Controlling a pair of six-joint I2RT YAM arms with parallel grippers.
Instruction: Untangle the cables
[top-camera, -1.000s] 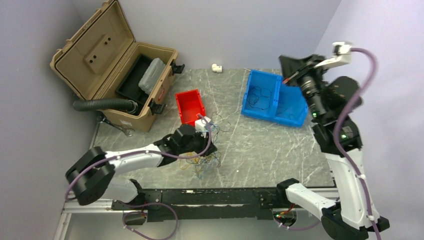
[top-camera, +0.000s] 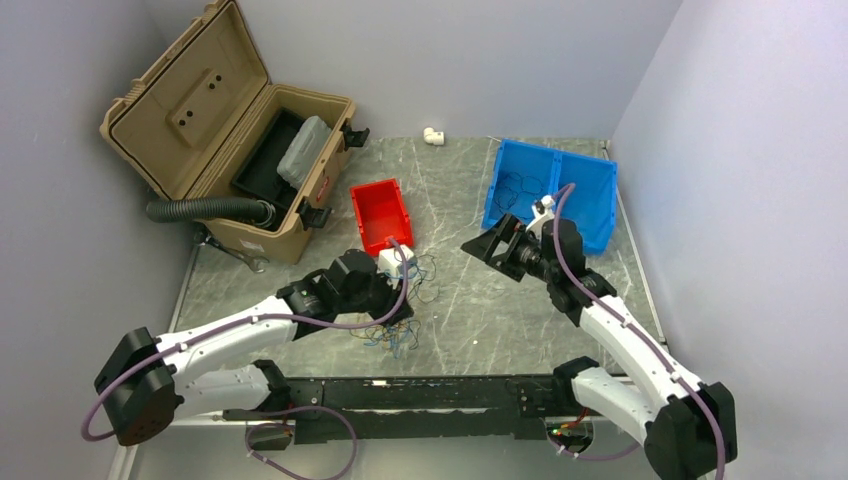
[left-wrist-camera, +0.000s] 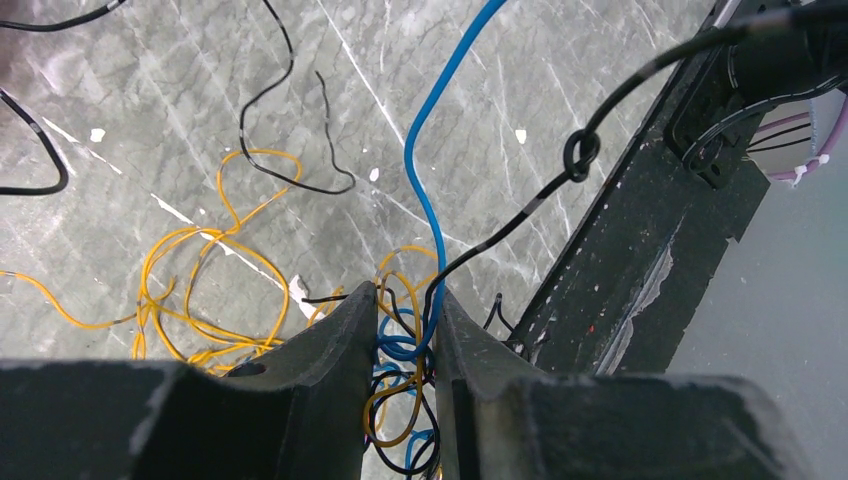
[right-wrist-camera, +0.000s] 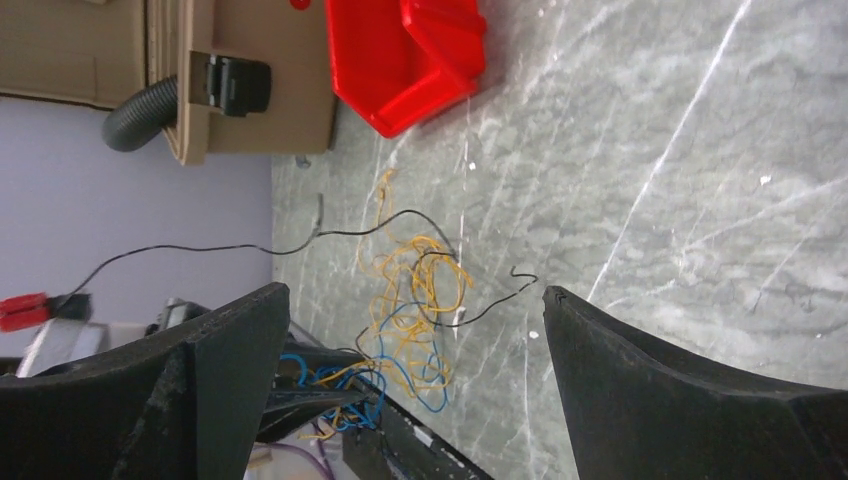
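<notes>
Yellow cable (left-wrist-camera: 205, 240) lies in loose loops on the grey table in the left wrist view, with a thin black cable (left-wrist-camera: 243, 120) curling beside it. My left gripper is shut on a tangled bundle of cables. Out of its fingers rise a blue cable (left-wrist-camera: 412, 150) and a black cable (left-wrist-camera: 520, 215) with a small knot in it. In the right wrist view, yellow and blue strands (right-wrist-camera: 400, 345) trail below the left fingers. To the right, above the bare table, my right gripper (top-camera: 487, 253) stands open and empty, well apart from the tangle.
A blue two-part bin (top-camera: 590, 200) at the back right holds dark cable in its left compartment. Beyond my left gripper sits a red bin (top-camera: 380, 212), with an open tan case (top-camera: 290, 225) to its left. Bare table lies between the grippers.
The right arm has come down from high over the blue bin and moved left toward the table's middle. My left gripper has shifted slightly left with the cables.
</notes>
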